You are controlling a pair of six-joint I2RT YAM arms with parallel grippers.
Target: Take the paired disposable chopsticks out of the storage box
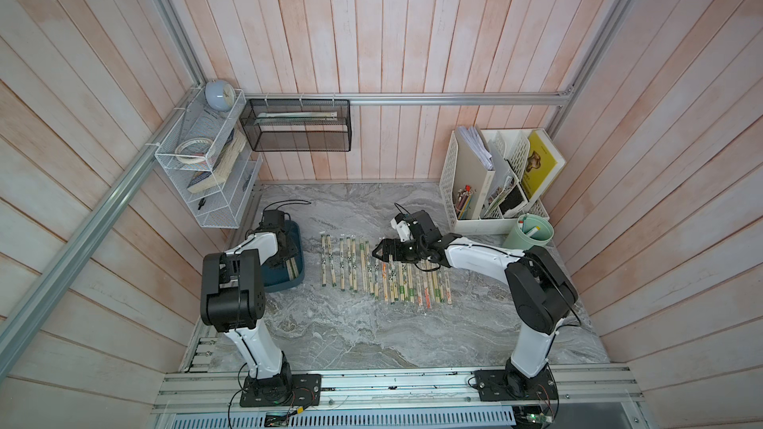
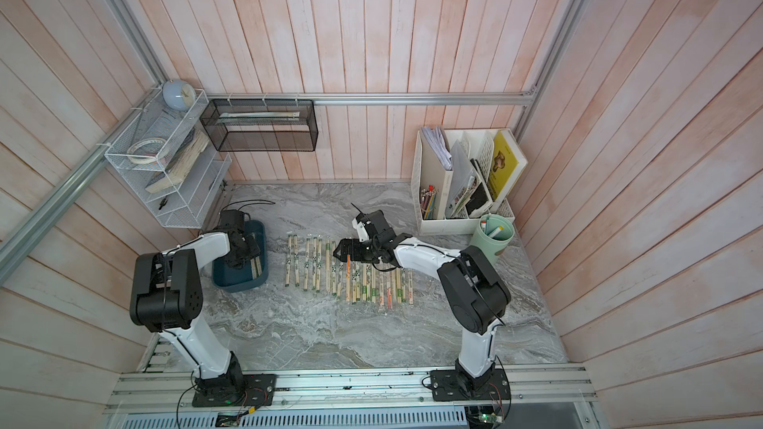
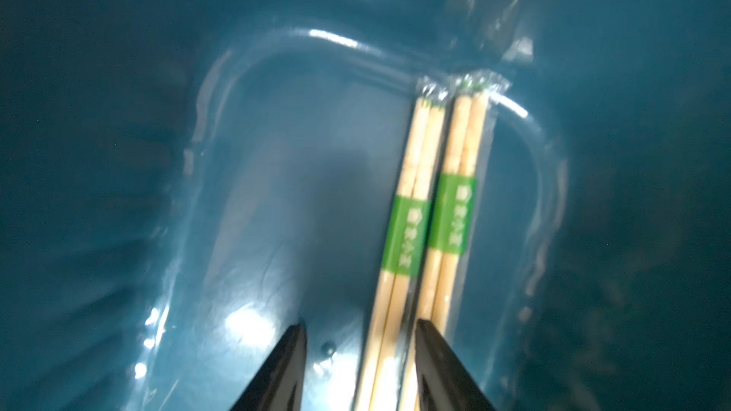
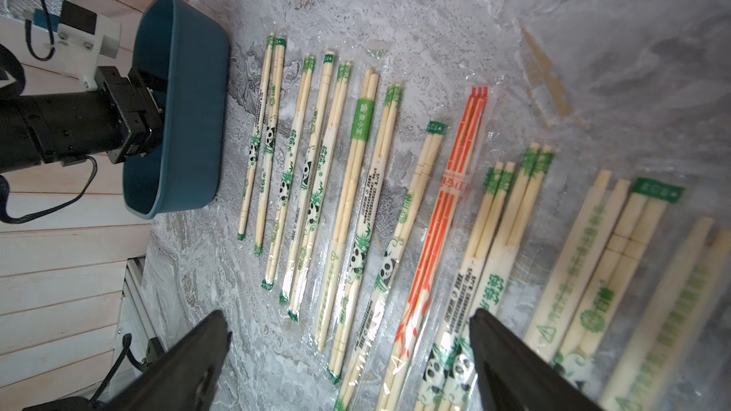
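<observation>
The dark teal storage box [image 4: 195,114] stands at the left. Inside, two wrapped chopstick pairs with green bands, a left pair [image 3: 405,236] and a right pair [image 3: 452,213], lie side by side. My left gripper is down in the box, part open, its fingertips at the lower ends of the pairs; nothing is clearly held. My right gripper hangs open above a long row of wrapped pairs on the grey table, including a red one [image 4: 449,182].
A white file organiser [image 1: 477,222] and green pen cup [image 1: 524,234] stand at back right. Wire shelves [image 1: 202,190] are at left, a black wire basket [image 1: 298,143] on the back wall. The table's front is clear.
</observation>
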